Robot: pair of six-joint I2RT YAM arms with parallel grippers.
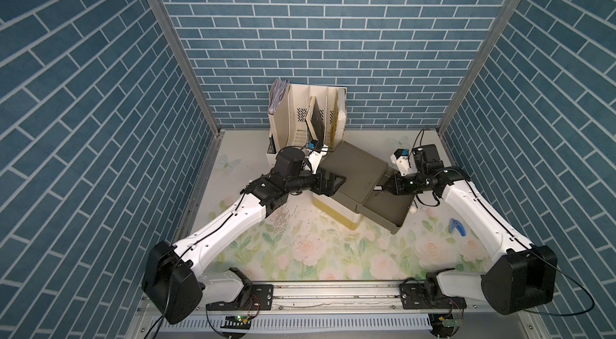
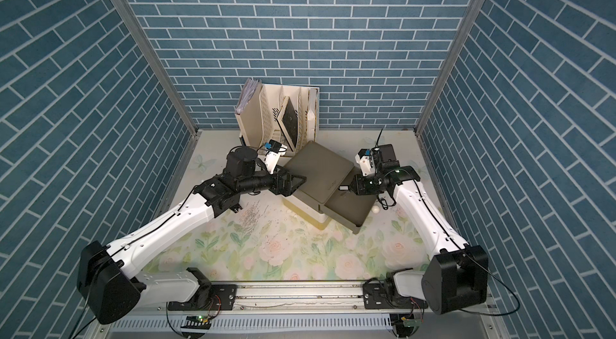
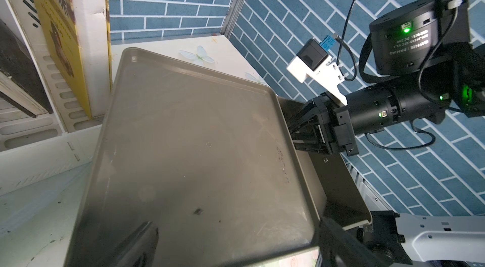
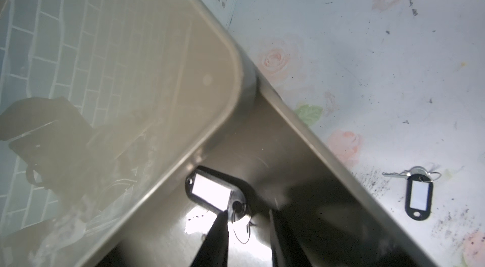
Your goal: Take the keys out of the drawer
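The pulled-out drawer point(image 1: 387, 216) of the dark grey box point(image 1: 355, 172) holds keys with a black-rimmed, white-faced tag point(image 4: 211, 191). In the right wrist view the tag lies on the drawer floor near the box front, its ring point(image 4: 242, 234) toward my fingers. My right gripper is open over the drawer, its tips just at the ring end of the tag, and the keys are mostly hidden or blurred by glare. My left gripper stands open over the box top, with nothing between its fingers.
A second key with a black tag point(image 4: 418, 197) lies on the table outside the drawer. Behind the box stands a white file holder point(image 1: 308, 111). A blue clip-like object point(image 1: 457, 227) lies at the right; the front table is clear.
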